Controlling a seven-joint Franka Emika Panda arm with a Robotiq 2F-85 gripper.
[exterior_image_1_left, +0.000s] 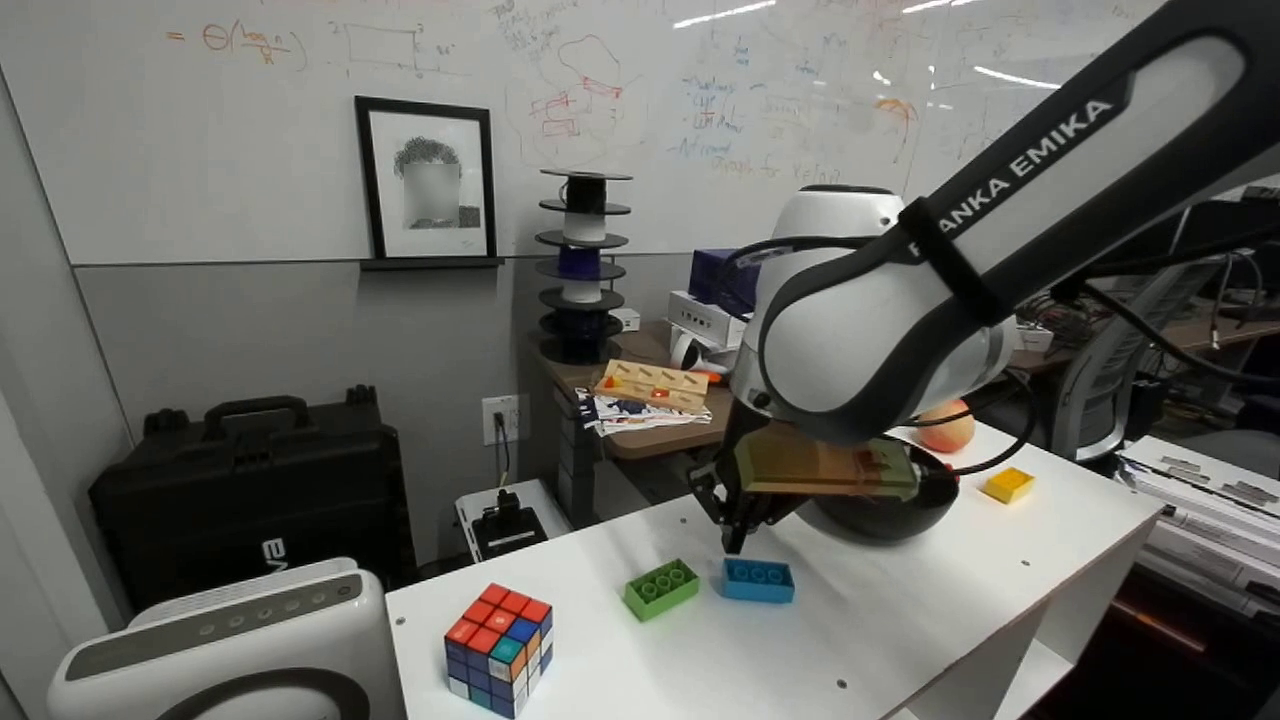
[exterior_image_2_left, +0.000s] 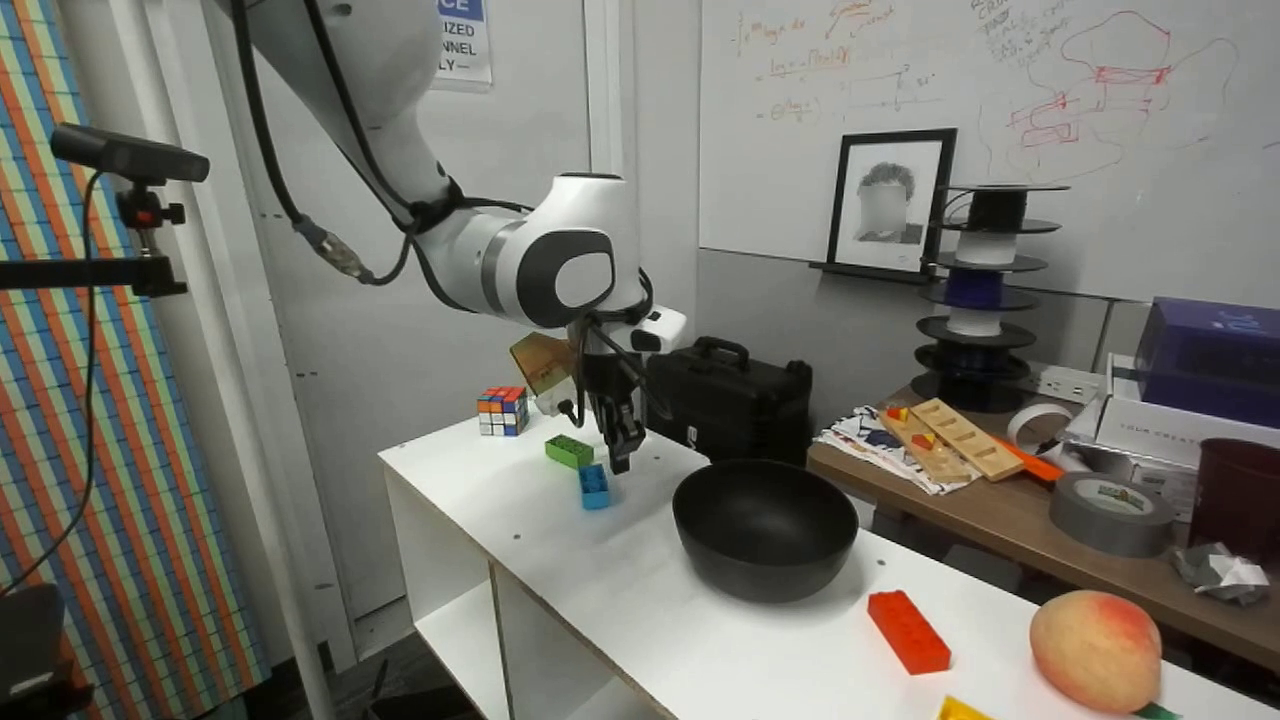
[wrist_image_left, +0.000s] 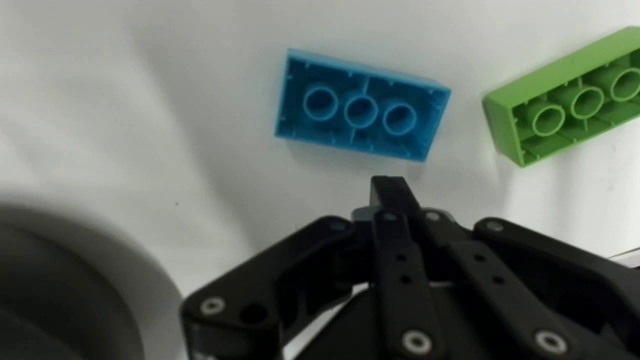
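A blue brick lies hollow side up on the white tabletop, just beyond my fingertips in the wrist view. My gripper is shut, with nothing between its fingers, and a strip of white surface shows between it and the brick. In exterior view 1 the gripper hangs just behind the blue brick. The green brick, also hollow side up, lies to the right of the blue one in the wrist view, clear of my fingers.
A black bowl stands near the gripper. Past it are a red brick, a peach and a yellow brick. A Rubik's cube sits at the table's other end. Bare tabletop lies in front of the blue brick.
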